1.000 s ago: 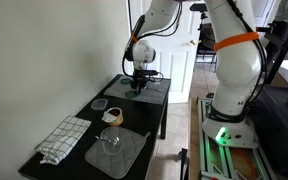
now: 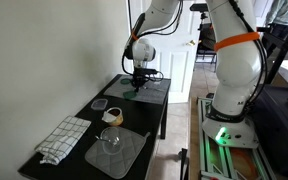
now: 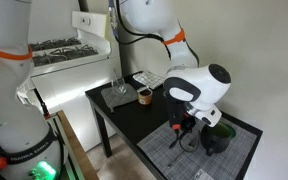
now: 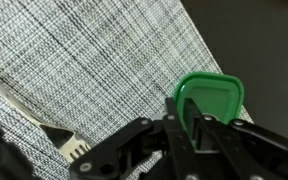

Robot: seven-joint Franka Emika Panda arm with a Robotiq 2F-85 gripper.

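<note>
A flat, square green lid (image 4: 216,97) lies beneath my gripper in the wrist view. The dark fingertips overlap its left rim; whether they pinch that rim is unclear. Exterior view 2 has my gripper (image 3: 188,142) low over a grey woven mat, just left of the dark green container (image 3: 218,136). Far down the table in exterior view 1, the green lid (image 2: 130,95) is small, with the arm's end right above it.
A fork (image 4: 59,135) rests on the woven mat (image 4: 94,60), left of the green lid. Nearer in exterior view 1 stand a wooden-toned cup (image 2: 113,116), a clear glass (image 2: 111,134), a grey tray (image 2: 116,155) and a checked cloth (image 2: 63,140).
</note>
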